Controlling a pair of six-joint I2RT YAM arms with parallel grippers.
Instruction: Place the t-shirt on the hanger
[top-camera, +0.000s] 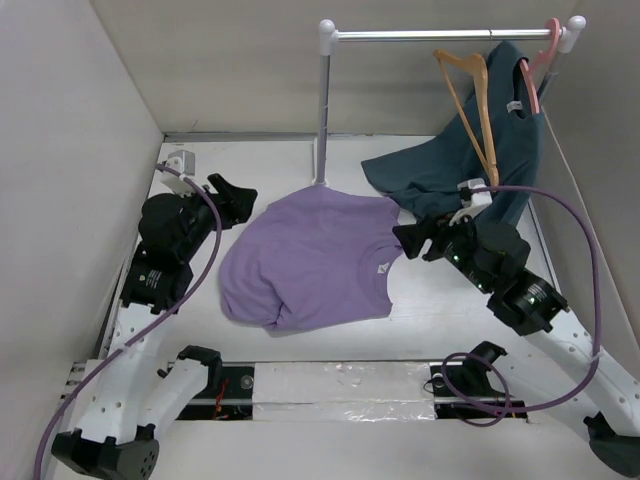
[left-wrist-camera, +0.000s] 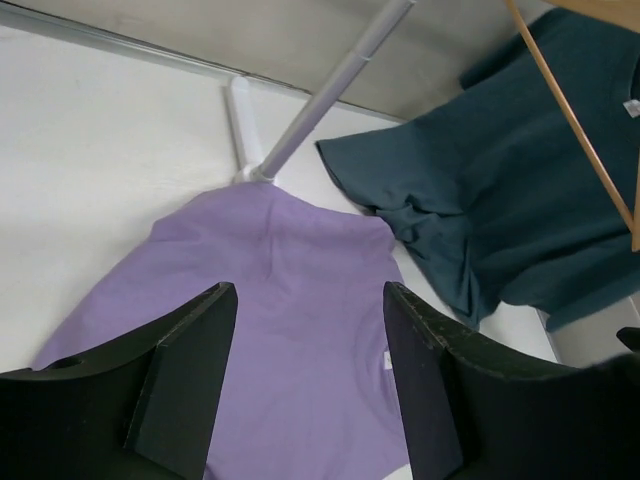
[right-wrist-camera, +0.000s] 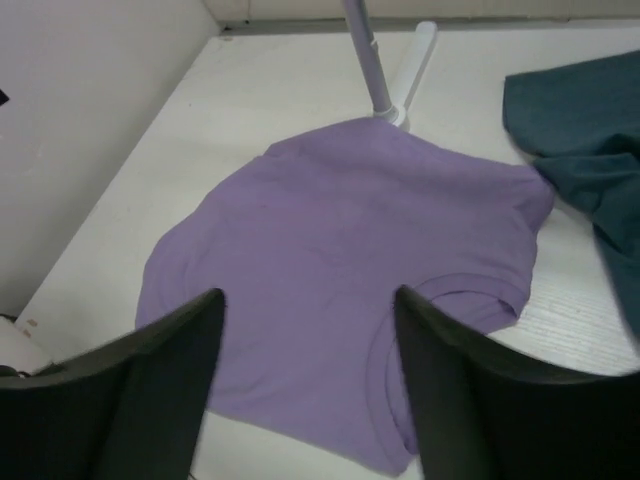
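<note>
A purple t-shirt (top-camera: 305, 260) (left-wrist-camera: 280, 260) (right-wrist-camera: 330, 250) lies spread on the white floor below the rail, its neckline toward the right. A wooden hanger (top-camera: 478, 100) (left-wrist-camera: 568, 105) hangs at the right of the rail, beside a pink hanger (top-camera: 532, 80). My left gripper (top-camera: 230, 200) is open above the shirt's left side, nothing between its fingers. My right gripper (top-camera: 410, 235) is open above the shirt's right side, empty, its fingers blurred in the right wrist view.
A dark teal garment (top-camera: 430, 170) (right-wrist-camera: 570, 120) hangs and drapes onto the floor at the back right, near my right arm. The rail's post (top-camera: 323, 110) stands behind the shirt. Bare floor (left-wrist-camera: 90, 130) shows at the back left.
</note>
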